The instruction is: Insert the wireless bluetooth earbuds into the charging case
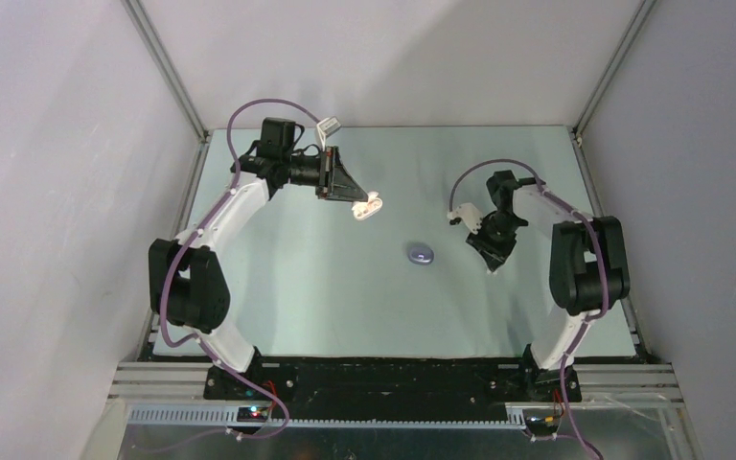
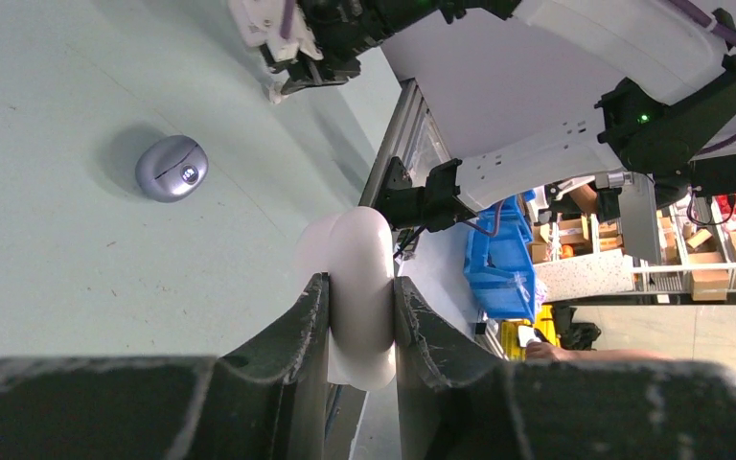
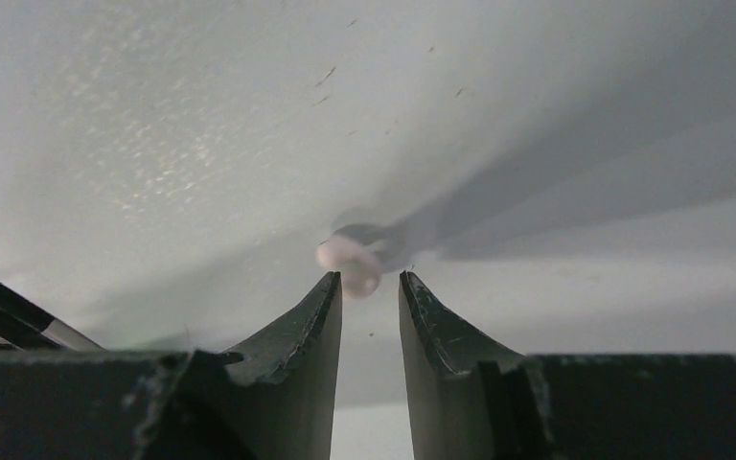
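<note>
In the left wrist view my left gripper is shut on the white charging case; from above, the case hangs over the middle-left of the table. My right gripper is low on the right of the table. In the right wrist view its fingertips stand a little apart over a small white earbud, which lies on the table just beyond them and is blurred. Whether anything is between the fingers cannot be made out.
A grey-blue oval object lies on the table between the two grippers. The front and left of the table are clear. Walls enclose the table at back and sides.
</note>
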